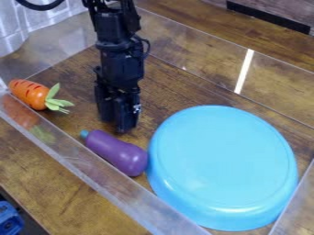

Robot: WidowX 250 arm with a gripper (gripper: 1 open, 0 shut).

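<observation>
My black gripper (117, 115) hangs down from the top of the view, its fingertips low over the wooden floor of the clear-walled bin. Its fingers are dark and overlap, so I cannot tell how they stand or whether anything is between them. A toy carrot (31, 93) lies to its left, and a purple eggplant (114, 151) lies just below it, toward the front.
A large blue round plate or lid (221, 167) fills the lower right. Bare wood (203, 64) spans the upper right, with a white strip on it. Clear walls edge the left and front, and a small blue object sits at the bottom left corner.
</observation>
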